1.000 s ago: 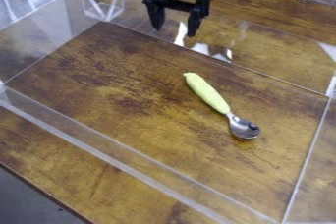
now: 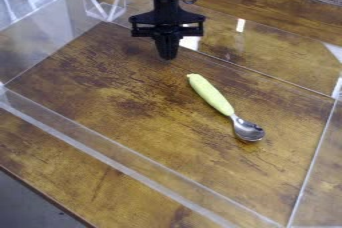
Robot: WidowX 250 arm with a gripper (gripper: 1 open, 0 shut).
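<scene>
My black gripper [image 2: 167, 44] hangs at the top centre over the wooden board, shut, with nothing visible between its fingers. Below it and to the right lies a spoon with a pale yellow-green handle [image 2: 209, 93] and a silver bowl [image 2: 247, 130], apart from the gripper, pointing diagonally toward the lower right.
The wooden surface [image 2: 120, 122] is mostly clear, with transparent panels or strips along its sides. A small white reflection [image 2: 241, 26] sits at the back right. A white railed edge shows at the top left.
My gripper has come forward from the back, down in the view and slightly left, and its fingers have drawn together. The spoon has not moved.
</scene>
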